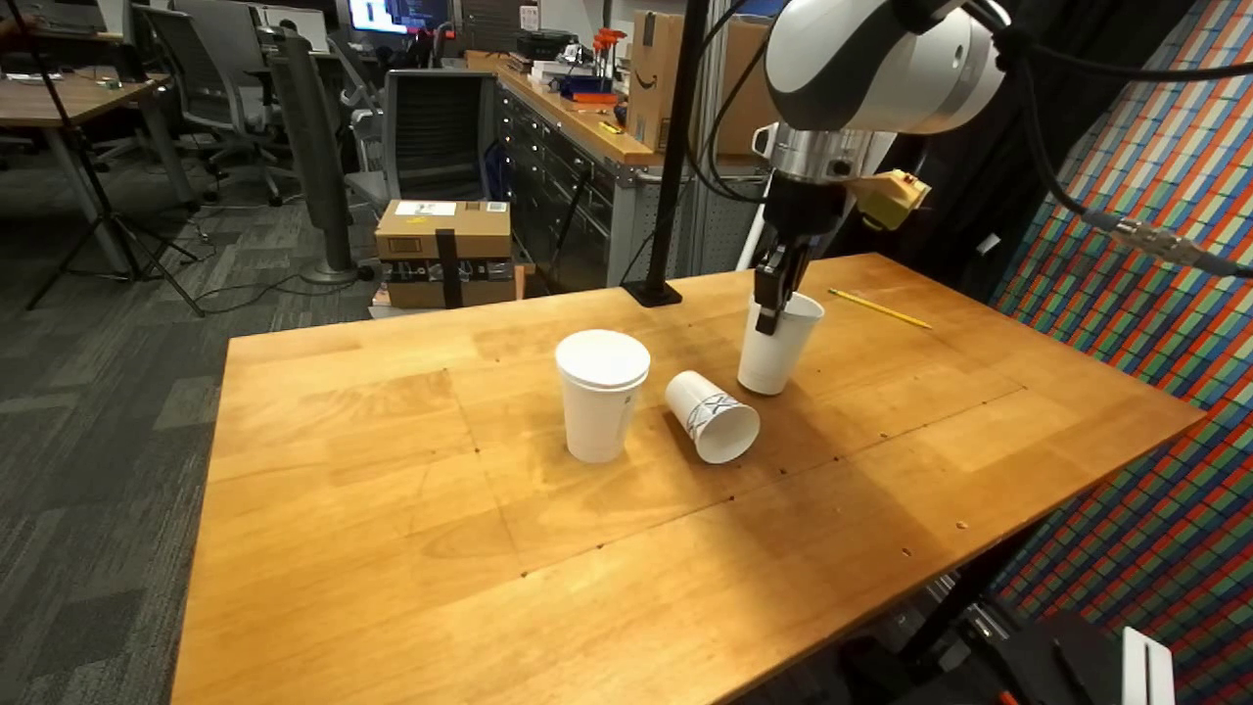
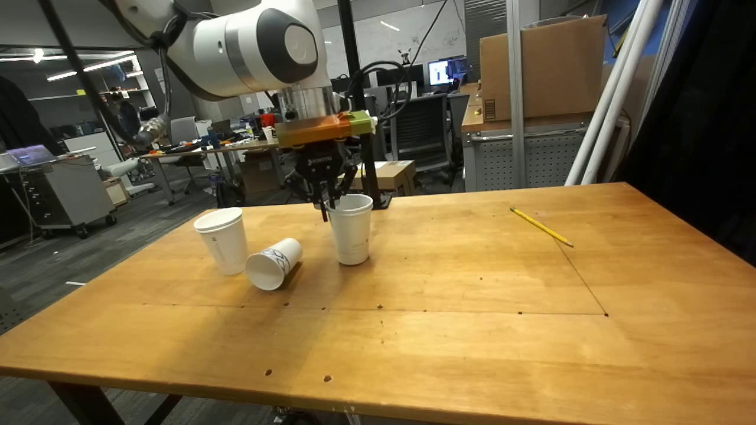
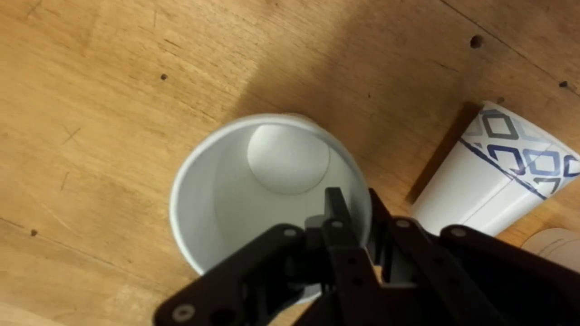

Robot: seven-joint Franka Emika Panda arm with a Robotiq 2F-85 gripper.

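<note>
A white cup point(image 1: 775, 359), mouth up and slightly tilted, has its rim between the fingers of my gripper point(image 1: 769, 319). In the wrist view one finger point(image 3: 335, 202) is inside the cup point(image 3: 231, 184) and the other finger point(image 3: 379, 209) outside, shut on its wall; the cup looks empty. Whether its base touches the table cannot be told. A second paper cup point(image 2: 286, 256), patterned near its rim, lies on its side close by. Beyond that one, a taller white cup point(image 1: 599, 411) stands upright with a white top.
On the wooden table point(image 1: 388, 552), a yellow pencil point(image 2: 541, 226) lies towards one end. A black post point(image 1: 653, 293) rises at the table's edge behind the cups. Wide bare table stretches in front of them.
</note>
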